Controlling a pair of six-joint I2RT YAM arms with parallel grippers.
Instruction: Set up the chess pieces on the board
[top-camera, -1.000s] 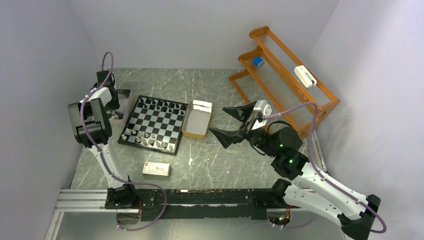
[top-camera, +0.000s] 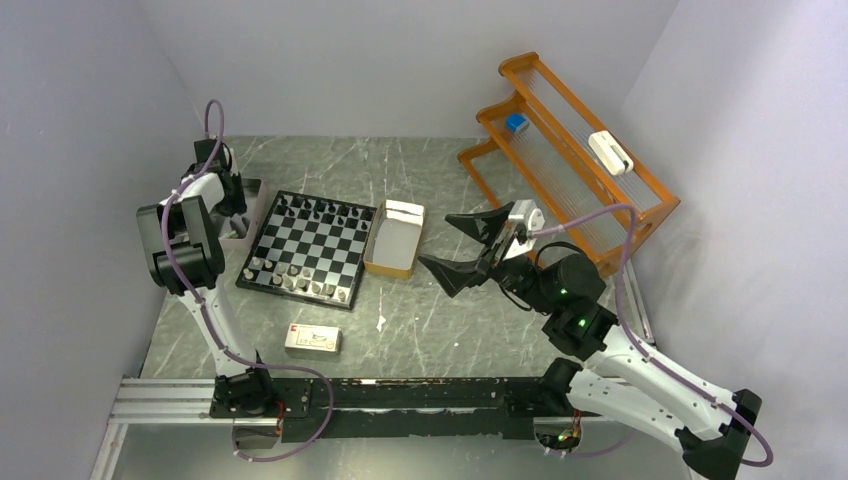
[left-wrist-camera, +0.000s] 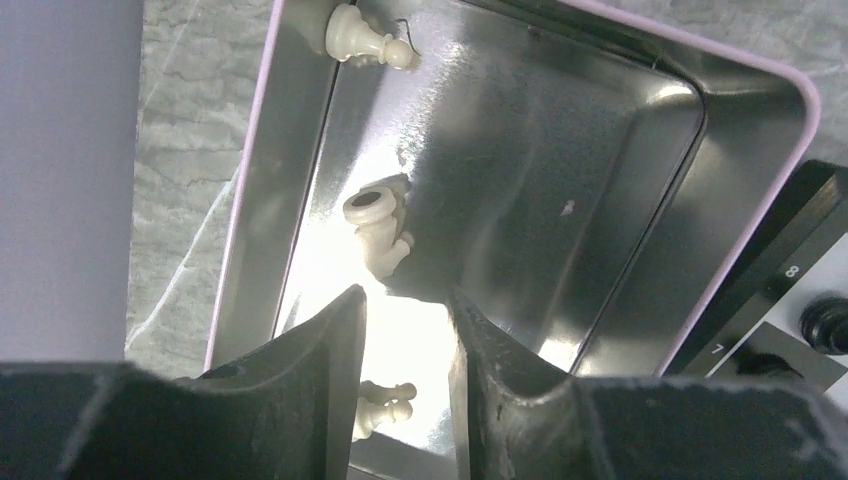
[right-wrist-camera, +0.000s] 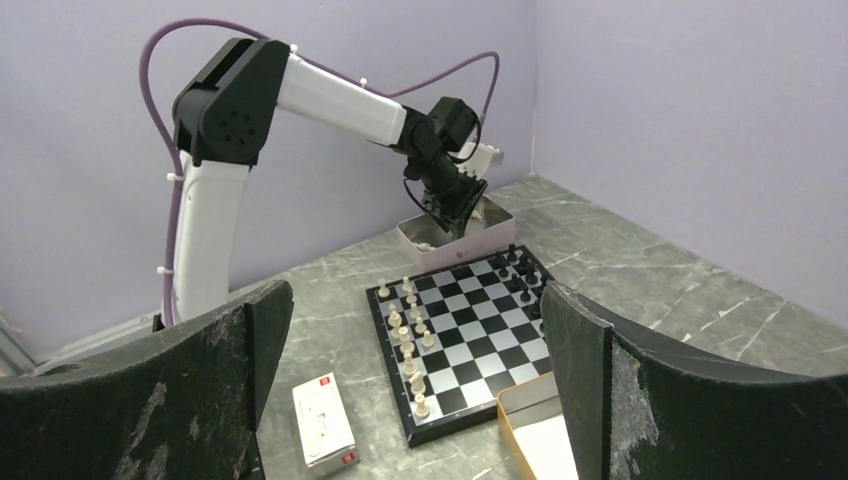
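Note:
The chessboard (top-camera: 306, 250) has black pieces along its back side and white pieces along its front side. My left gripper is open inside the pink-rimmed metal box (left-wrist-camera: 560, 140) left of the board. In the left wrist view a white pawn (left-wrist-camera: 360, 36) lies at the box's far corner, another white piece (left-wrist-camera: 378, 235) lies on its side just beyond the fingertips, and more white pieces (left-wrist-camera: 385, 410) lie by the left finger, partly hidden. My right gripper (top-camera: 450, 250) stands open in the air right of the board, nothing between its fingers.
An open cardboard box (top-camera: 392, 245) sits against the board's right side. A small closed box (top-camera: 313, 340) lies in front. A wooden rack (top-camera: 660, 205) stands at the back right. The table's middle right is mostly clear beneath the right arm.
The top of my left arm has shifted slightly up in the top view over the metal box. The right arm and the board look the same.

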